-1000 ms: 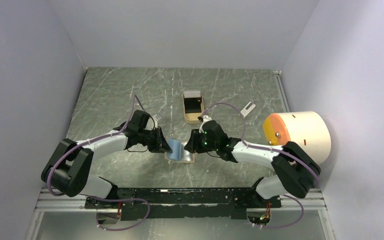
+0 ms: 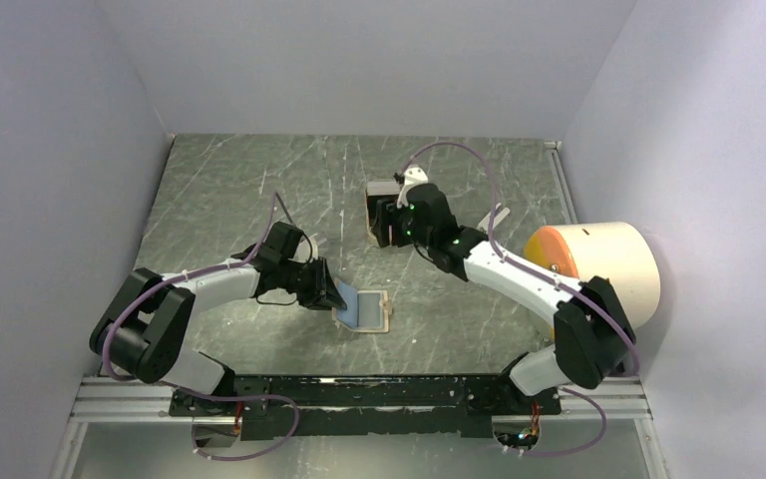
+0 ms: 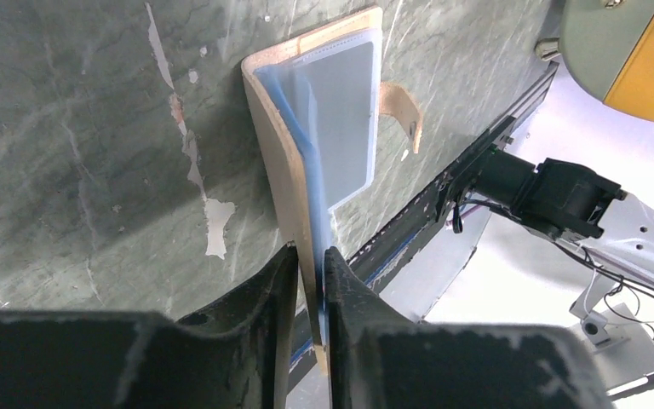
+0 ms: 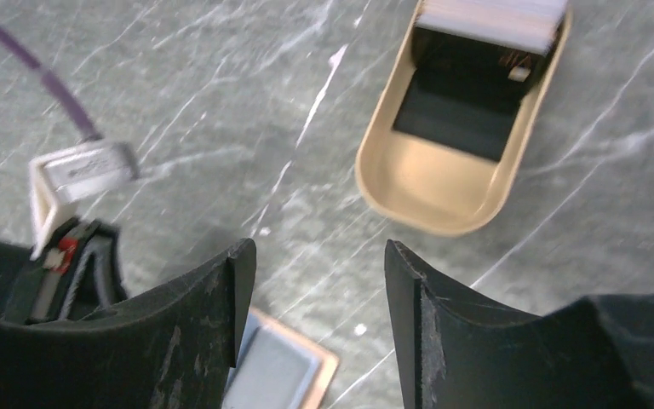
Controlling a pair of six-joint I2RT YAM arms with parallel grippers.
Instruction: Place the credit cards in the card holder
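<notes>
The tan card holder [image 2: 379,324] lies open on the table near the front middle, a grey panel [image 3: 341,111] inside. My left gripper has its fingertips at the raised tan-and-blue flap [image 3: 281,145]; whether it grips it is unclear. In the top view my right gripper is over a tan tray [image 4: 430,213] at the back middle, which holds a black panel [image 4: 451,111] and a pale piece at its far end. Its fingers stand apart with nothing between them.
A white cylinder with an orange end [image 2: 598,264] sits at the right edge. A small white object [image 2: 499,215] lies back right. The table's back left is clear.
My right gripper has moved up and back from the card holder to over the tray. My left gripper and the holder have shifted slightly toward the front.
</notes>
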